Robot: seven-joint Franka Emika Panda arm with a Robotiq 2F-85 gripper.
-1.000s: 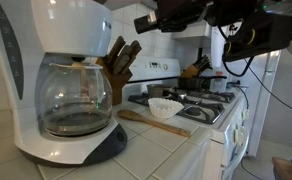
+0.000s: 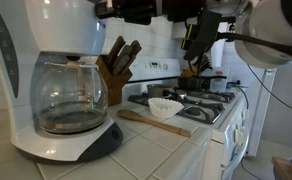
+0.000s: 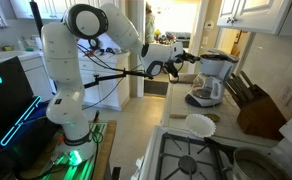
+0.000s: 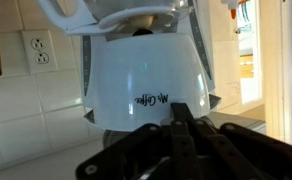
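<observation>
A white coffee maker (image 2: 64,28) with a glass carafe (image 2: 71,98) in it stands on the tiled counter. My gripper is shut, and nothing shows between its fingers. In the wrist view it is over the white top (image 4: 151,85) of the coffee maker, which carries small dark lettering. Exterior view 2 has the arm reaching across to the coffee maker (image 3: 216,70), with the gripper close to its upper part. Whether the fingers touch the lid cannot be told. In exterior view 1 the gripper is partly cut off by the top edge.
A knife block (image 2: 114,78) stands behind the coffee maker. A white paper coffee filter (image 2: 165,107) and a wooden utensil (image 2: 154,122) lie on the counter, with the stove (image 2: 201,108) beyond. A wall outlet (image 4: 40,50) shows beside the machine. Some tiles in front are bare.
In exterior view 1 the gripper has moved left and slightly up, coming over beside the coffee maker's top. The coffee maker and carafe have shifted slightly left; the other counter things look unmoved.
</observation>
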